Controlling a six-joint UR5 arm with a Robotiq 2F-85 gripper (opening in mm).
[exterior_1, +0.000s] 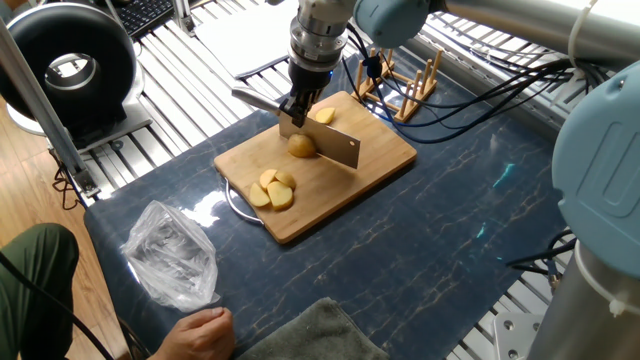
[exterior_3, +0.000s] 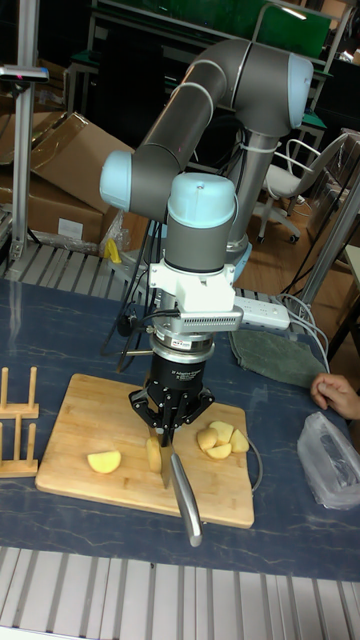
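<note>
My gripper is shut on a cleaver, whose broad metal blade stands on edge over the wooden cutting board. In exterior view 3 the cleaver's handle juts toward the board's near edge, below the gripper. Right beside the blade sits a rounded potato piece; whether the two touch I cannot tell. A cut potato piece lies alone on the blade's other side. Several more potato chunks are grouped near one end of the board.
A wooden peg rack stands behind the board, with dark cables hanging close by. A clear plastic bag, a person's hand and a grey-green cloth occupy the table's front side. The dark tabletop right of the cloth is free.
</note>
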